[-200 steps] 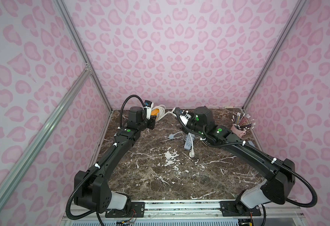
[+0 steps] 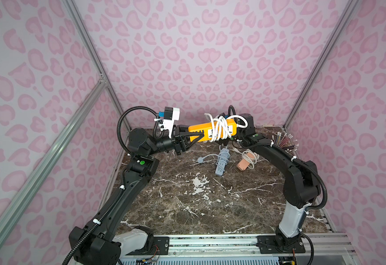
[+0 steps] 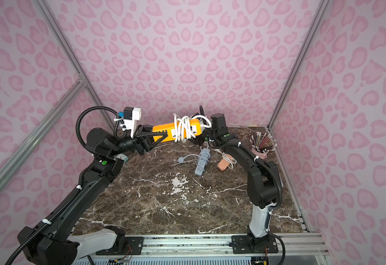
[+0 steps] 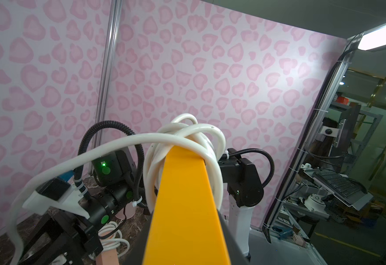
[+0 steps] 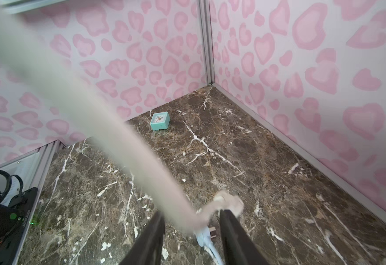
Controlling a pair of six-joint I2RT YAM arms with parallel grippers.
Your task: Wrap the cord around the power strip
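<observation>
A yellow power strip [image 2: 195, 131] [image 4: 185, 225] hangs in the air, horizontal in the top views, with several loops of white cord [image 3: 185, 128] around its far end. My left gripper [image 2: 186, 140] is shut on its near end. My right gripper is behind the wrapped end in the top views. In the right wrist view a blurred length of white cord [image 5: 126, 159] runs down to just above its fingers, which stand apart; whether it holds the cord is unclear.
A blue-grey power strip [image 2: 220, 165] and a pink one [image 2: 244, 162], both with cords, lie on the marble table [image 2: 179, 190]. A pink pot of sticks [image 3: 260, 152] stands at back right, a teal box [image 5: 160, 120] elsewhere on the table. The front of the table is clear.
My left arm has swung the yellow strip round and toward the right, nearer the top cameras. My right arm has moved back and changed its pose, now behind the strip.
</observation>
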